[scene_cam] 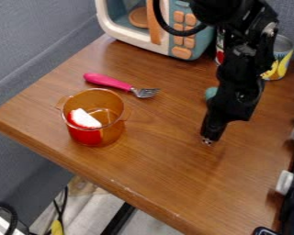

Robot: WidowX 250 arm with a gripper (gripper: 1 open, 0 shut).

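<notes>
My black arm reaches down from the top right, its gripper (209, 139) low over the bare wood right of an orange pot (96, 131); whether it is open or shut is too small to tell. A white object (84, 118) lies in the pot. A pink-handled fork (113, 83) lies behind the pot. A teal object (211, 93) is partly hidden behind my arm.
The wooden table (162, 184) is clear toward the front. A toy microwave (125, 18) stands at the back, a can (279, 66) behind my arm at the back right. A dark stove-like unit (289, 202) lines the right edge.
</notes>
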